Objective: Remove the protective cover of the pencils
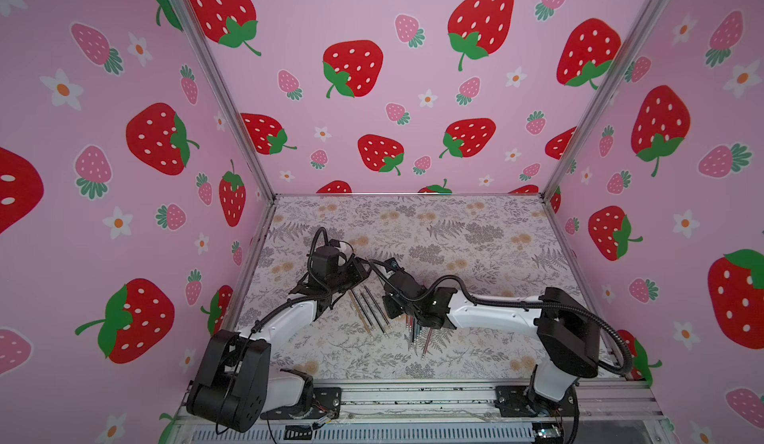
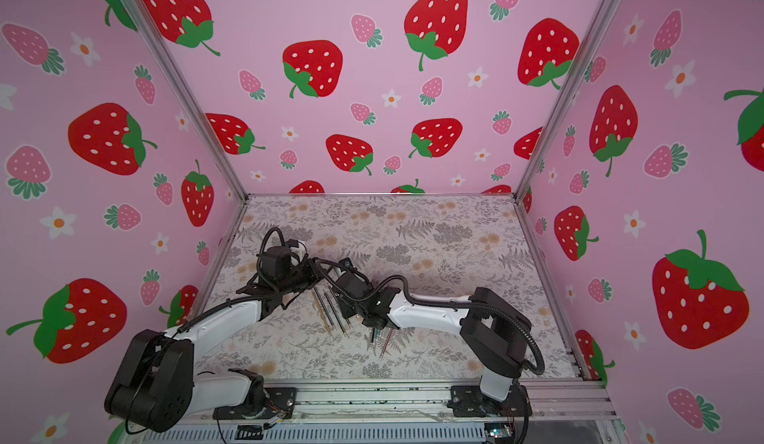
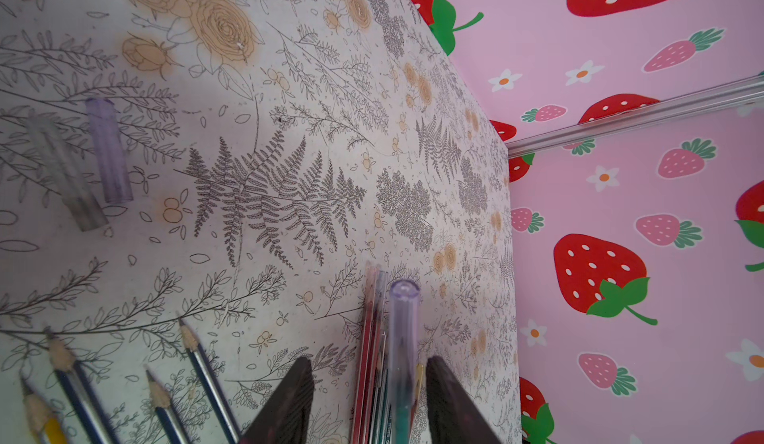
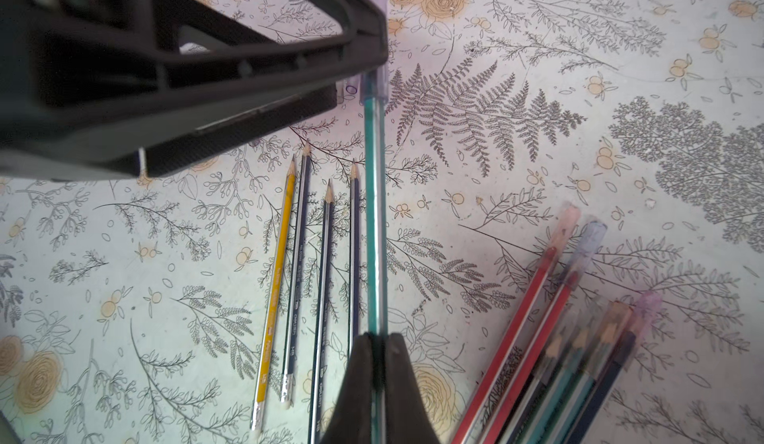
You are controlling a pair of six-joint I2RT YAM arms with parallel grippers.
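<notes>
A teal pencil [image 4: 374, 205] with a clear lilac cover [image 3: 403, 324] is held in my right gripper, shut on it. My left gripper stands open, its fingers either side of the covered tip, which shows between and beyond them in the left wrist view; whether they touch it cannot be told. Uncovered pencils [image 4: 280, 277] lie in a row beside a group of still-capped pencils [image 4: 517, 316]. Two loose covers [image 3: 107, 145] lie on the table at the upper left of the left wrist view.
The patterned table [image 1: 477, 237] is clear toward the back and right. Pink strawberry walls and metal rails [image 1: 573, 86] bound the workspace. Both arms meet over the pencils near the middle-left.
</notes>
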